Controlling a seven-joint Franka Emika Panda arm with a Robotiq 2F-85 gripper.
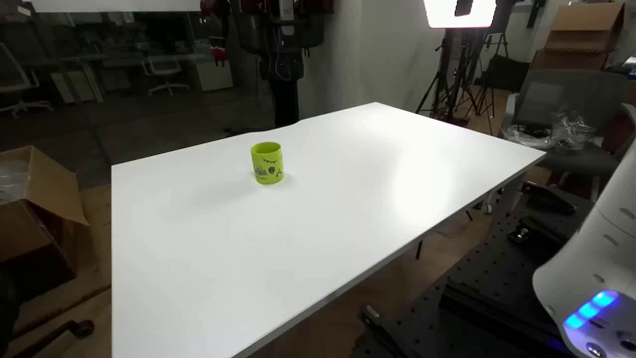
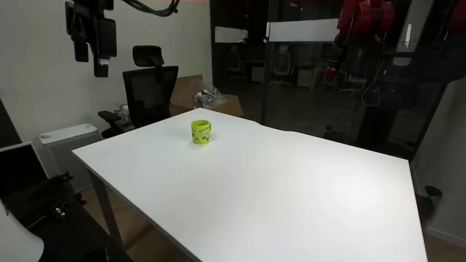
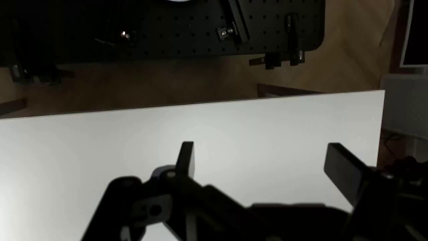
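A yellow-green mug (image 1: 266, 164) with dark printed figures stands upright on the white table (image 1: 197, 256). Its handle shows at the right side of the mug (image 2: 201, 132) in the second exterior view. High above the table's left side in that view hangs my black gripper (image 2: 91, 61), well apart from the mug. In the wrist view my gripper has its fingers spread wide, with only bare tabletop (image 3: 256, 128) behind the gap. The mug is out of sight there, and the gripper is outside the first exterior view.
Apart from the mug, the tabletop is clear. A black perforated base (image 3: 180, 36) lies beyond the table edge, across a floor gap. The arm's white base (image 1: 596, 268) stands at the right. Chairs and a cardboard box (image 1: 41, 209) are off the table.
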